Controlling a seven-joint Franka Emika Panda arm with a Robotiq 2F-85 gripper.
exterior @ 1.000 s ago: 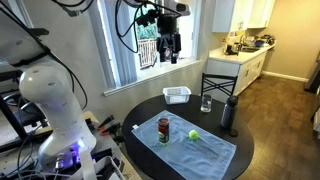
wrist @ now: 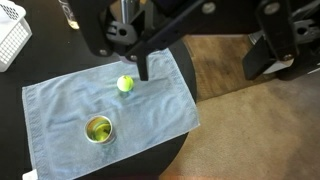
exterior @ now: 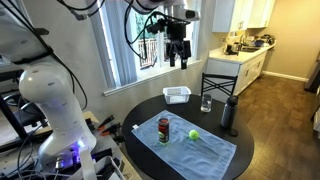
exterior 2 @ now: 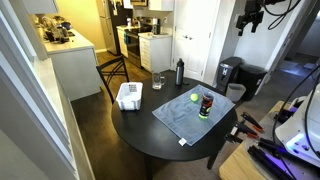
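High above the table, my gripper (exterior: pixel 178 66) is open with nothing between its fingers. In the wrist view its two dark fingers (wrist: pixel 140 66) stand wide apart, with bare floor and a corner of the table edge below the gap. A bright green-yellow ball (exterior: pixel 194 134) lies on the blue-grey cloth (exterior: pixel 206 153). Near it on the cloth stands a red and green can (exterior 2: pixel 206 106); from above, it shows a round rim with a yellowish inside. Both sit well below the gripper, untouched.
On the round black table (exterior 2: pixel 135 125) a white basket (exterior: pixel 177 95) stands at the back. Beyond the cloth are a clear jar (exterior: pixel 206 103) and a tall dark bottle (exterior: pixel 230 112). A black chair (exterior: pixel 219 85) is behind the table.
In exterior view 1 my gripper has shifted to the right and slightly lower over the last second. The ball, can, cloth and basket have stayed where they were.
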